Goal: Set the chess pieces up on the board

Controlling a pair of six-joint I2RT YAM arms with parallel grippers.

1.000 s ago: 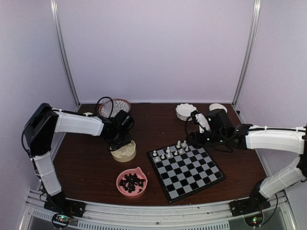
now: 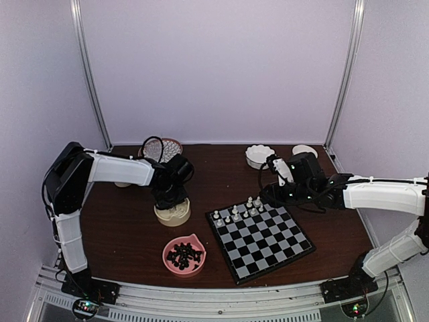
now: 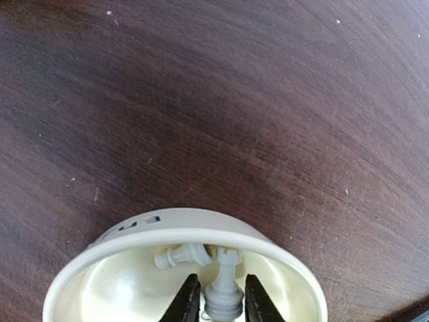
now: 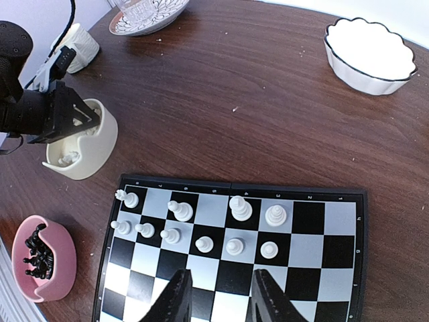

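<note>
In the left wrist view my left gripper reaches into the cream bowl (image 3: 181, 236), its fingers on either side of a white piece (image 3: 224, 298). Whether they press on it is unclear. A second white piece (image 3: 182, 255) lies beside it against the bowl's wall. The chessboard (image 4: 301, 285) carries several white pieces standing in two rows along its far edge, among them a rook (image 4: 127, 198) at the left corner. Over the board, my right gripper stands open and empty. Black pieces (image 2: 183, 255) are heaped in a pink bowl (image 2: 167, 261).
At the back stand a white scalloped bowl (image 2: 257, 155), a white dish (image 2: 304, 149) and a patterned plate (image 4: 151, 27). The pink bowl sits left of the board. Bare table (image 2: 221, 181) lies between the cream bowl and the scalloped bowl.
My left arm has moved right and its gripper has come further over and into the cream bowl. The right arm and the pieces on the board have stayed put.
</note>
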